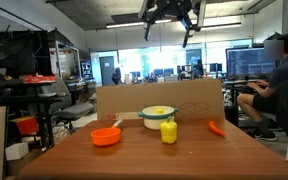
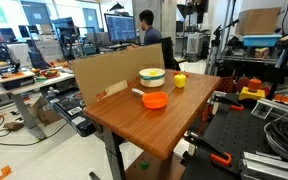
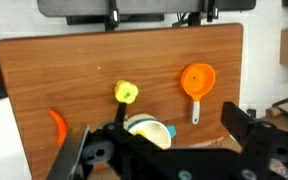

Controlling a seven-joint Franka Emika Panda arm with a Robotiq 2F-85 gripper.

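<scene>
High above the wooden table, my gripper (image 1: 168,40) hangs open with nothing between its fingers. Below it stands a yellow pepper-shaped object (image 1: 168,131), in front of a pale pot (image 1: 157,120) with a green rim and something yellow showing at its top. An orange pan (image 1: 106,136) with a light handle is to the left. On the right lies a red chili-like object (image 1: 216,128). From the wrist view, the yellow object (image 3: 126,92) is near mid-table, the pot (image 3: 144,122) is partly hidden by my gripper, and the orange pan (image 3: 198,77) is at the right.
A brown cardboard panel (image 1: 194,97) stands along the table's far side. Much of the wooden tabletop (image 1: 199,160) is bare, especially near the front. A seated person (image 1: 279,85) is in the background at right, beyond the table.
</scene>
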